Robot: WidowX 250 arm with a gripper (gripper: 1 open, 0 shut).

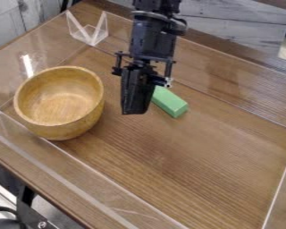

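Observation:
The robot's black gripper (138,88) hangs over the middle-left of the table, pointing down, beside the rim of a wooden bowl (53,106). It looks shut; its dark fingers hide whatever is directly behind them, and nothing clearly shows held. A green block (170,102) lies on the table just right of the gripper, partly behind it.
The wooden table (206,170) is clear at front and right. A clear plastic object (88,27) stands at the back left, near the table edge. A white wall bounds the back.

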